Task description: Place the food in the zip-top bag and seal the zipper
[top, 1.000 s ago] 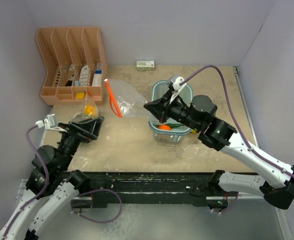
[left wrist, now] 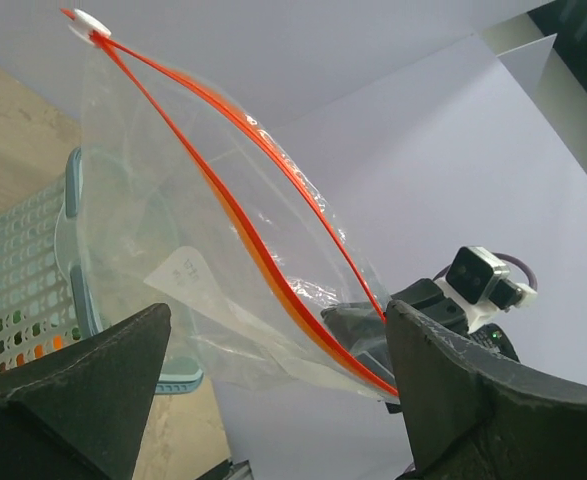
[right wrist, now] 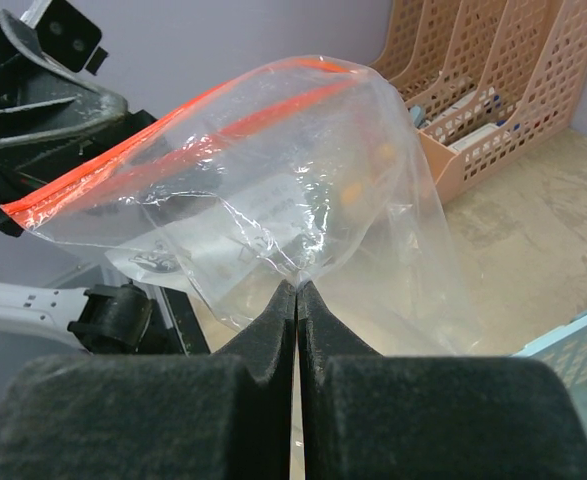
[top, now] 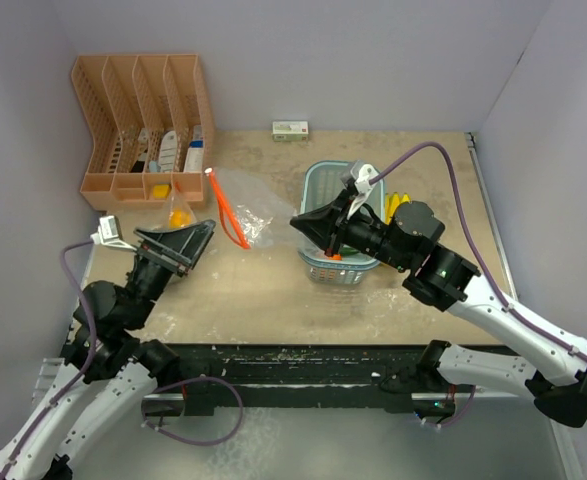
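Observation:
A clear zip top bag [top: 256, 207] hangs in the air, its orange zipper edge [top: 229, 208] facing left. Pinched at its film, it is held by my right gripper, whose fingers are closed together. The bag's mouth gapes a little in the left wrist view, with two orange strips [left wrist: 263, 255] and a white slider [left wrist: 89, 27] at the upper end. My left gripper is open, facing the zipper edge; one strip's lower end lies by its right finger. Orange food [top: 334, 257] shows in the light-blue basket [top: 313, 262], partly hidden by my right arm.
Yellow bananas [top: 397, 203] lie right of the basket. A peach divided rack [top: 98, 125] stands at the back left, and a small box [top: 290, 130] at the back. Another clear bag with something orange-yellow [top: 180, 215] is near my left gripper. The table's front middle is free.
My left gripper has moved up and slightly right, nearer the zipper edge. My right gripper has shifted slightly right with the bag still hanging from it.

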